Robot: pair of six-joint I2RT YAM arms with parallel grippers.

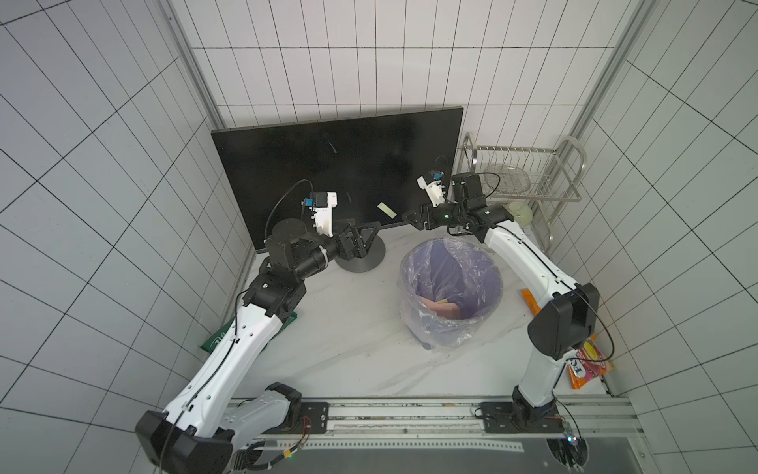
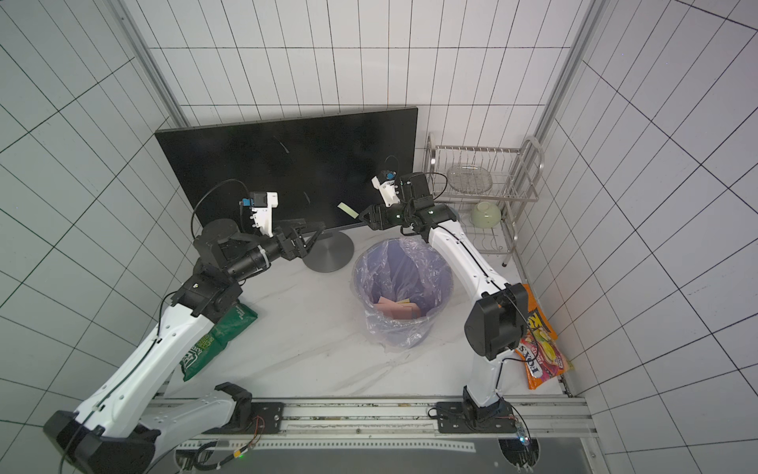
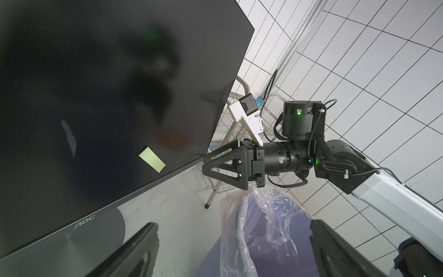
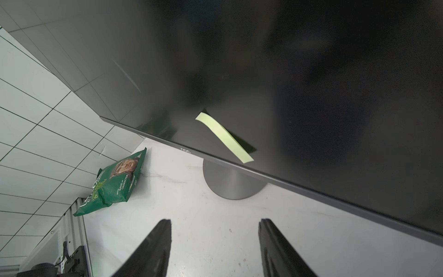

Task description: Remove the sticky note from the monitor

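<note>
A pale yellow sticky note point(image 1: 387, 210) point(image 2: 348, 211) point(image 4: 225, 137) is on the lower screen of the black monitor point(image 1: 339, 158), slightly lifted from it as seen in the right wrist view. My right gripper point(image 1: 414, 219) stands open just right of the note, facing the screen, with nothing between its fingers. My left gripper point(image 1: 364, 235) is open and empty in front of the monitor, left of and below the note.
A lined purple bin point(image 1: 489, 288) with pink pieces inside stands front right of the monitor. A wire dish rack point(image 2: 505, 189) is behind at right. Green point(image 4: 110, 184) and orange snack bags point(image 2: 537, 363) lie at the sides. The table's centre-left is clear.
</note>
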